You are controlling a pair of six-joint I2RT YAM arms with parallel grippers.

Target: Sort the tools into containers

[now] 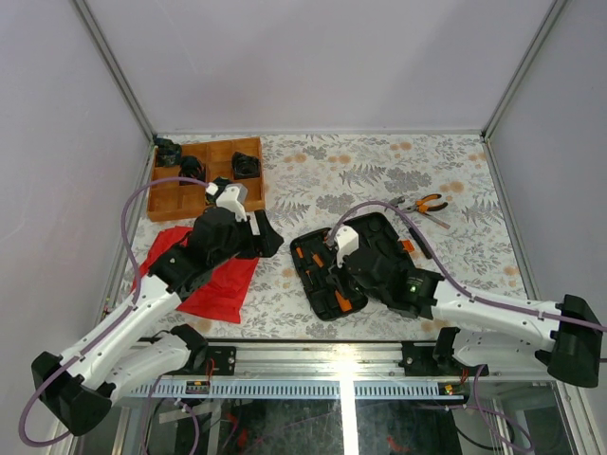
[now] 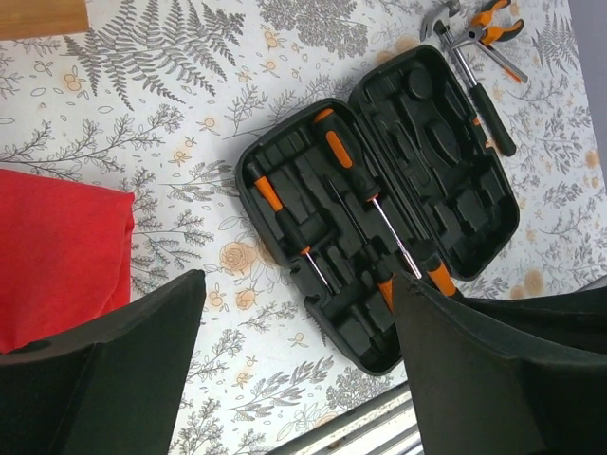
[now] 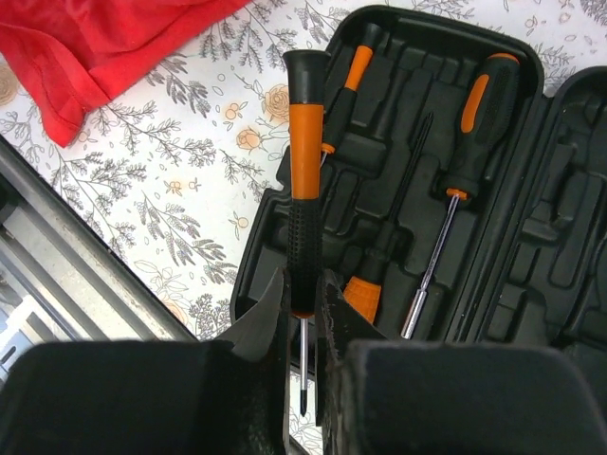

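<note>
In the right wrist view, a black and orange screwdriver (image 3: 305, 161) is pinched by my right gripper, its shaft pointing back between the fingers. It hangs over the black toolbox (image 3: 256, 275), which lies open on the table. Inside the box rest a large screwdriver (image 2: 340, 150), a small orange-banded one (image 2: 270, 194) and another with its tip up the tray (image 2: 356, 223). My left gripper is open and empty, left of the toolbox. Beyond the box lie a hammer (image 2: 474, 85) and orange-handled pliers (image 2: 498, 33).
A wooden compartment box (image 1: 223, 150) holding black coiled items stands at the back left. A red cloth (image 2: 62, 251) lies in front of it. An orange latch (image 1: 410, 246) sits on the right edge of the toolbox. The back middle of the table is free.
</note>
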